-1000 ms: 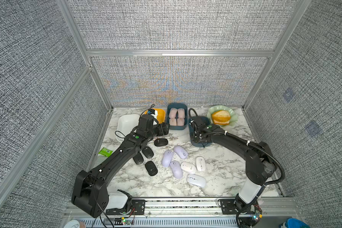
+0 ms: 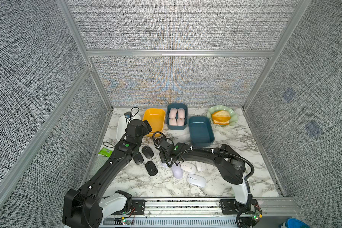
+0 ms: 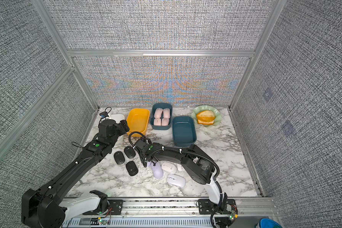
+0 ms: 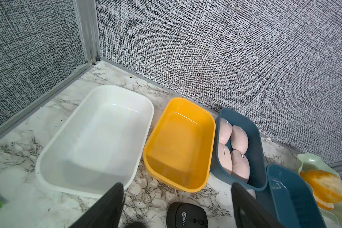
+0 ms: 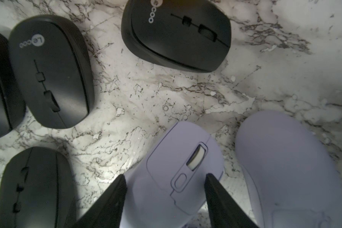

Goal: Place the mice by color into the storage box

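My right gripper is down at a lilac mouse [image 5: 186, 148], one finger either side of it; whether it touches is unclear. Another lilac mouse [image 5: 288, 163] lies beside it, with black mice [image 5: 49, 72] around. My left gripper hangs open over the back left, facing a white box [image 4: 95, 140] and a yellow box [image 4: 178, 144], both empty. A teal box [image 4: 258, 148] holds several pink mice [image 4: 239, 167]; the second teal box [image 2: 201, 129] is empty. White mice [image 2: 196, 180] lie at the front centre.
A green dish [image 2: 231, 117] with a bread-like item [image 2: 220, 117] stands at the back right. A green packet [image 2: 105, 152] lies at the left edge. The table's right side is mostly clear.
My right gripper has swung left and forward from the empty teal box down onto the lilac mice. The left arm has moved left, from the yellow box toward the white one.
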